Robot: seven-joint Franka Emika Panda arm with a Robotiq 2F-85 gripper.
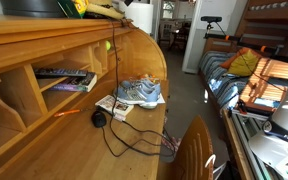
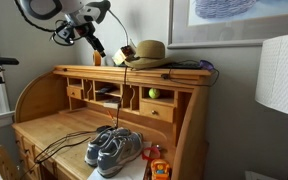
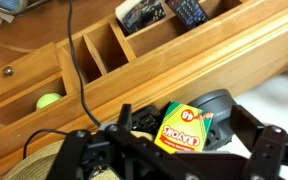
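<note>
In the wrist view a green and yellow crayon box (image 3: pixel 184 128) lies between and beyond the fingers of my gripper. The fingers stand wide apart and grasp nothing. A dark grey rounded object (image 3: pixel 219 105) sits right beside the box. From the second exterior view, the gripper (image 2: pixel 97 44) hangs above the top of the wooden desk, left of a small box (image 2: pixel 124 52) and a brown hat (image 2: pixel 166 51). How far the fingertips are from the crayon box is hard to judge.
Grey shoes (image 1: pixel 138 92) rest on the desk surface (image 1: pixel 74 140), with black cables (image 1: pixel 134 135) and a black mouse (image 1: pixel 98 118) nearby. A cable (image 3: pixel 76 60) crosses the wrist view. A tennis ball (image 2: pixel 154 93) sits in a cubby, and a lamp shade (image 2: pixel 282 75) stands at right.
</note>
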